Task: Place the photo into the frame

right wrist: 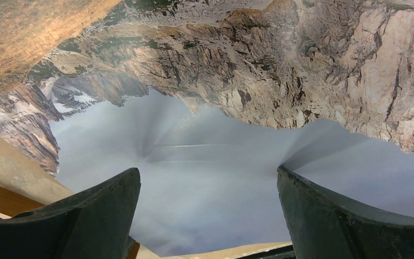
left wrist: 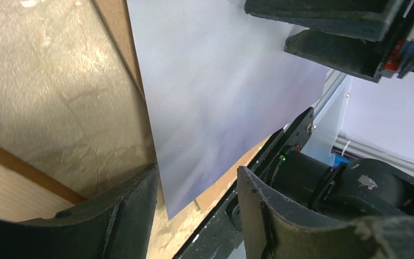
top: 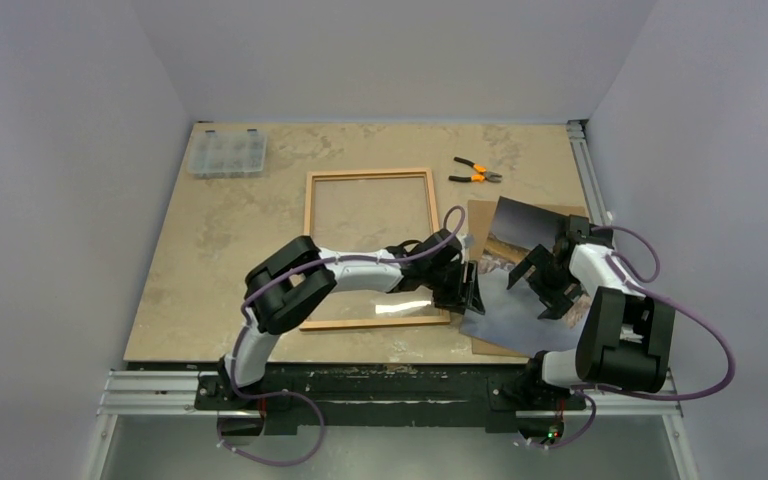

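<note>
The photo (top: 515,310), a mountain landscape with grey-blue sky, lies skewed over a brown backing board (top: 482,220) at the right. To its left is the empty wooden frame (top: 370,173), partly hidden under the left arm. My left gripper (top: 475,292) is at the photo's left edge. In the left wrist view a pale corner of the photo (left wrist: 210,97) reaches between its fingers, which stand apart with space on both sides. Over the photo, my right gripper is open, with its fingertips close to or touching the sky part.
Orange-handled pliers (top: 478,172) lie behind the photo and frame. A clear compartment box (top: 228,154) sits at the far left corner. The table's left side is otherwise free. Both grippers are close together over the photo.
</note>
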